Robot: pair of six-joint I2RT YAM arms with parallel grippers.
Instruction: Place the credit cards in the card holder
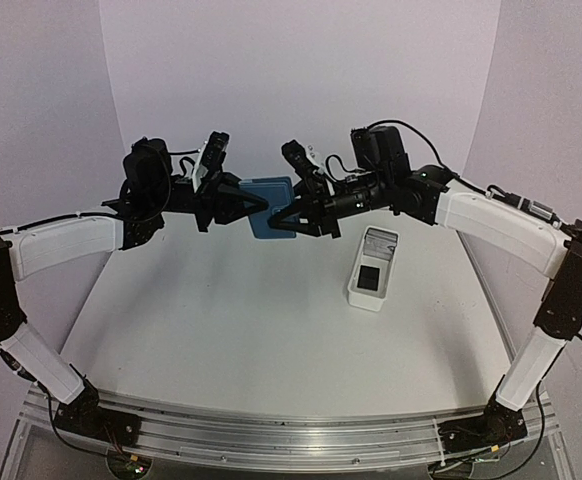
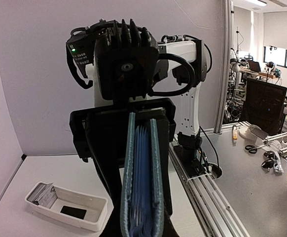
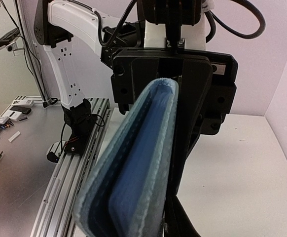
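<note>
A blue card holder (image 1: 265,222) is held in the air between the two arms. My left gripper (image 1: 260,203) is shut on its left side. At the holder's right edge is my right gripper (image 1: 279,222), its fingers somewhat apart; whether they touch the holder cannot be told. In the left wrist view the holder (image 2: 156,173) stands edge-on, thin blue layers showing between its covers. The right wrist view shows a gap between the covers of the holder (image 3: 87,207). Grey cards (image 2: 44,195) lean at one end of a white tray (image 2: 98,217).
The tray (image 1: 356,297) stands on the table to the right of the grippers, with a dark rectangular piece (image 1: 369,278) in it. Bare white table (image 1: 221,340) extends across the front and left. A metal rail (image 1: 291,435) runs along the front edge.
</note>
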